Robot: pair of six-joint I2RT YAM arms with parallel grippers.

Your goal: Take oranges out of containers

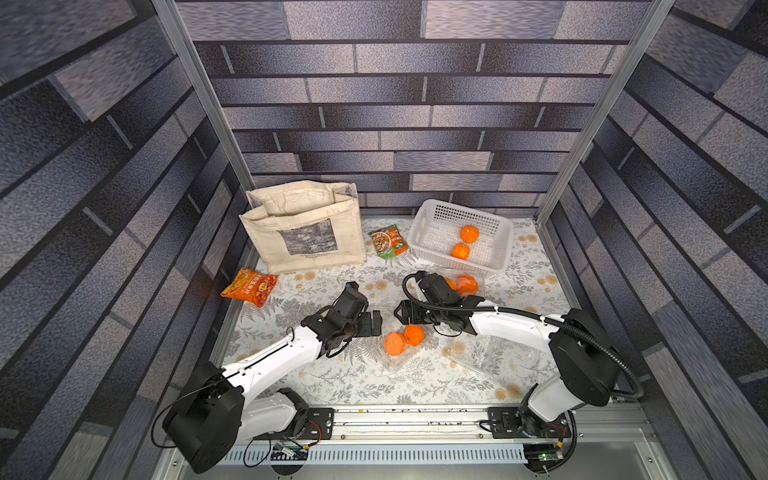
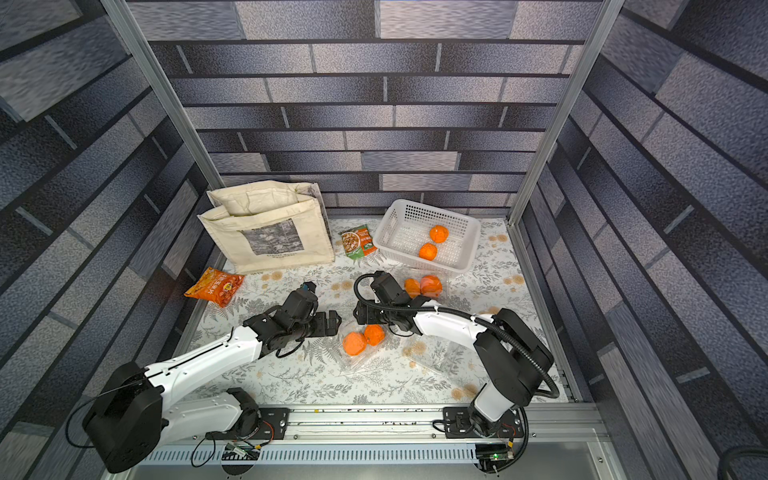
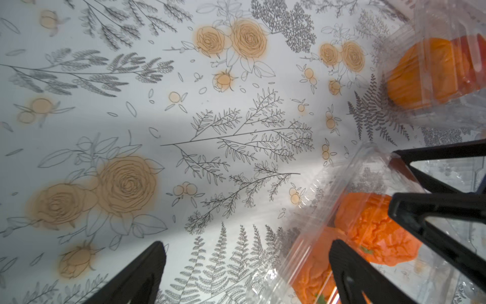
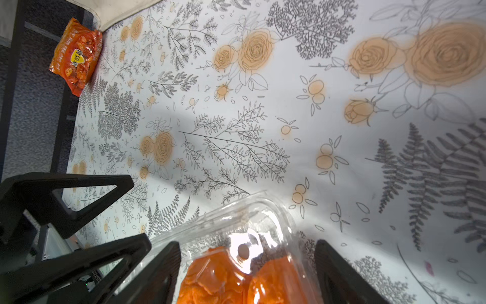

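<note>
A clear plastic box [image 1: 392, 364] with two oranges [image 1: 393, 344] stands near the table's front middle, turned at an angle. My left gripper [image 1: 376, 323] is open beside its left side; in the left wrist view, one left finger [image 3: 362, 276] overlaps the box's near edge. My right gripper [image 1: 404, 313] is at the box's back end. Its fingers stand apart in the right wrist view, with the box's corner [image 4: 263, 205] showing between them; contact cannot be told. A second clear box [image 3: 440, 116] with two oranges [image 1: 466, 284] lies behind the right arm, partly hidden.
A white basket [image 1: 424, 232] holding two oranges stands at the back right. Clear plastic [image 1: 480, 364] lies under the right arm. At the back left are a cloth bag [image 1: 272, 248], an orange snack bag [image 1: 250, 286] and a green packet [image 1: 389, 241]. The left front is clear.
</note>
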